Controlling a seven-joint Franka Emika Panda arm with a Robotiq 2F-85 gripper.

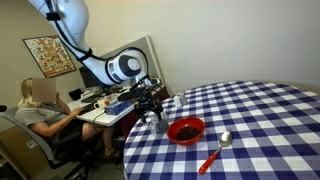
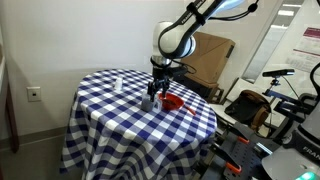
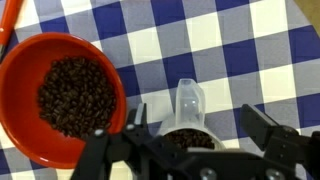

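Note:
My gripper is open, pointing down over a greyish cup [image 1: 160, 125] with a clear part [image 3: 190, 103] sticking out from its rim. In the wrist view the fingers stand apart on either side of the cup, and dark beans [image 3: 188, 139] show inside it. The gripper hides the lower part of the cup there. Beside the cup is a red bowl [image 1: 186, 122], with more dark beans [image 3: 77, 96] lying in it. From the exterior views I cannot tell whether the fingers touch the cup.
A spoon [image 1: 216, 150] with a red handle lies on the blue checked tablecloth [image 1: 262, 125], past the bowl. Farther back stands a small white container [image 2: 118, 85]. Much of the table is clear. A person sits at a desk [image 1: 92, 116] behind the arm.

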